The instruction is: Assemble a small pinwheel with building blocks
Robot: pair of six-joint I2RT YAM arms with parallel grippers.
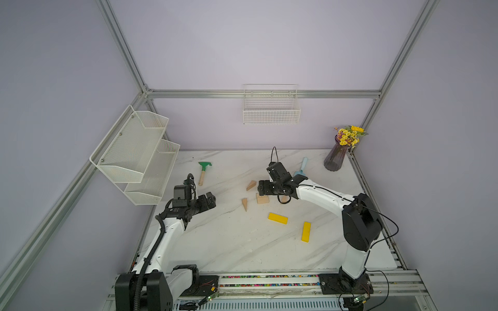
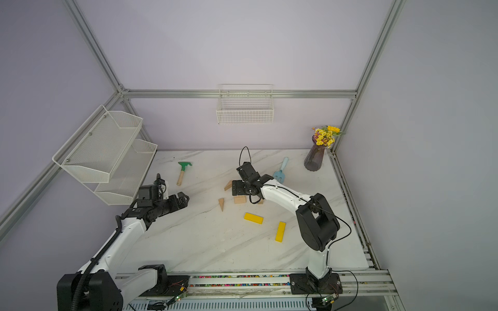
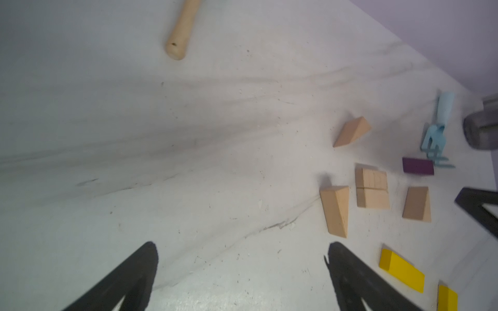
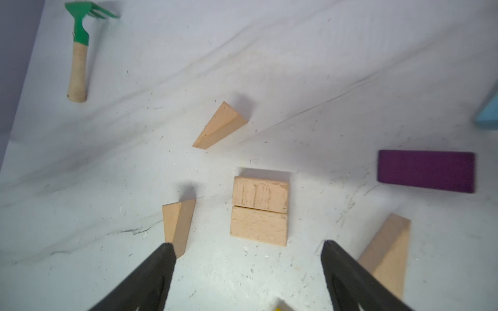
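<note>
Two small wooden blocks lie side by side in the right wrist view: a far block (image 4: 260, 193) and a near block (image 4: 258, 225), almost touching. Around them are wooden triangles: one triangle (image 4: 220, 126) behind, another triangle (image 4: 179, 226) to the left and a third triangle (image 4: 389, 257) to the right. A purple block (image 4: 426, 171) lies farther right. My right gripper hangs above the pair of blocks, open and empty. Over bare table at the left, my left gripper also stands open with nothing between its fingers.
Two yellow blocks, one near the middle (image 1: 277, 218) and one farther right (image 1: 306, 231), lie in front. A green rake (image 1: 202, 172) rests at the back left, a blue fork (image 3: 434, 140) at the back right. A flower vase (image 1: 337, 157) stands in the corner. The front left is clear.
</note>
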